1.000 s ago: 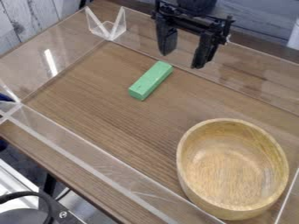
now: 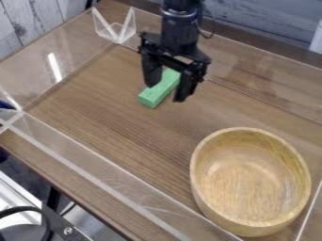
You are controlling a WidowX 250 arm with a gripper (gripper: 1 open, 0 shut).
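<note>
My gripper (image 2: 169, 73), a dark metal body hanging from the top centre, stands open just above a green rectangular block (image 2: 158, 92). The block lies at a slant on the wooden table, partly hidden behind the gripper. Whether the fingers touch it I cannot tell.
A large light wooden bowl (image 2: 249, 178) sits at the lower right. A clear plastic object (image 2: 116, 24) stands at the back left. The table (image 2: 88, 132) is bare on the left and centre, with transparent edging along the lower left.
My gripper has come down and toward the near left, from the back right to over the green block. The block looks unmoved.
</note>
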